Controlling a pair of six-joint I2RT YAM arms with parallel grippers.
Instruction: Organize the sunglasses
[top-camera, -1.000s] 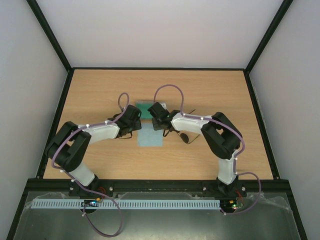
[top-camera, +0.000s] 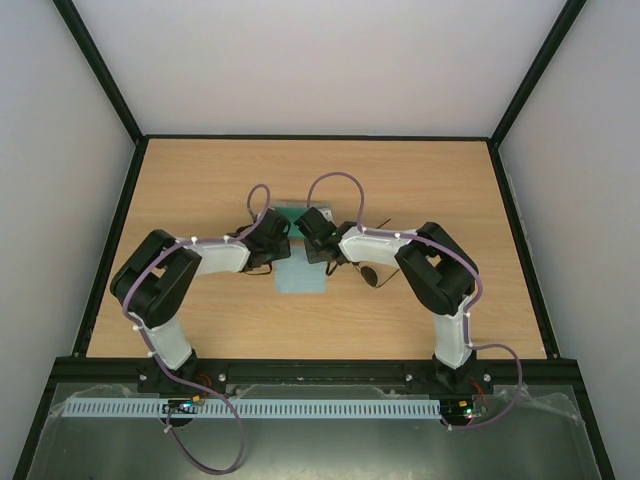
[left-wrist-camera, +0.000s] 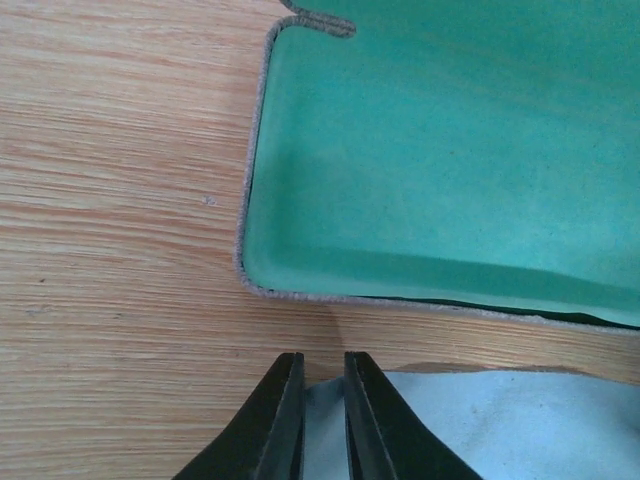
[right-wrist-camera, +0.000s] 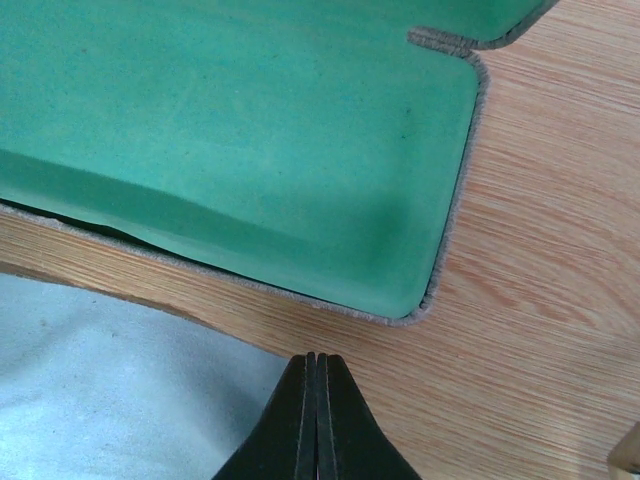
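Observation:
An open teal glasses case (top-camera: 293, 220) with a grey trim lies mid-table, a pale blue cloth (top-camera: 300, 279) in front of it. My left gripper is nearly shut at the cloth's back-left corner, the cloth visible between its fingers. My right gripper is shut near the cloth's back-right corner, just in front of the case, holding nothing visible. Both fill the lower part of their wrist views. In the top view, sunglasses (top-camera: 369, 275) lie on the table right of the cloth, partly hidden by the right arm.
The bare wooden table (top-camera: 200, 170) is clear behind and to the sides of the case. Both arms come in from the front corners, their wrists close together over the middle. A small metal object (right-wrist-camera: 625, 450) shows at the right wrist view's edge.
The left arm has moved rightward toward the case and cloth. The right arm has shifted slightly.

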